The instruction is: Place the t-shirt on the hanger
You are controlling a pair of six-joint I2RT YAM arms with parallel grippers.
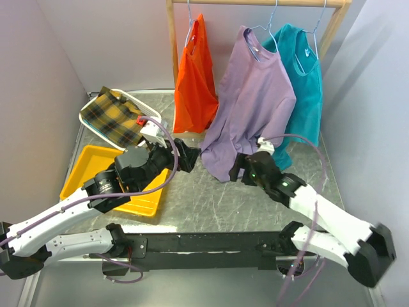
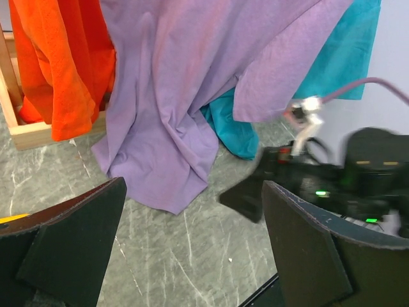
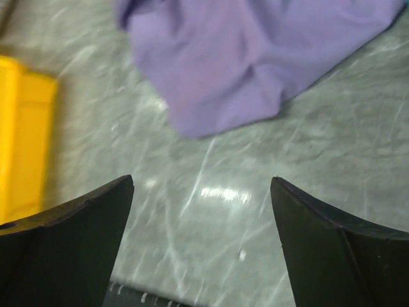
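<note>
The purple t-shirt [image 1: 255, 96] hangs from the rack's middle on a light blue hanger [image 1: 271, 32], its collar around the hanger and its lower hem trailing onto the grey table. To the left of the hem, my left gripper [image 1: 190, 155] stands open and empty. My right gripper [image 1: 238, 167] is open too, low over the table near the shirt's bottom edge, apart from the cloth. In the left wrist view, the purple cloth [image 2: 166, 128] lies ahead of the fingers [image 2: 77, 243]. The right wrist view has the hem [image 3: 217, 102] beyond its empty fingers.
An orange shirt [image 1: 195, 83] and a teal shirt [image 1: 310, 96] hang either side on the wooden rack [image 1: 255, 2]. At left are a white basket [image 1: 144, 103] with plaid cloth [image 1: 112, 115] and a yellow tray [image 1: 150, 203]. The table's front middle [image 1: 211, 208] is bare.
</note>
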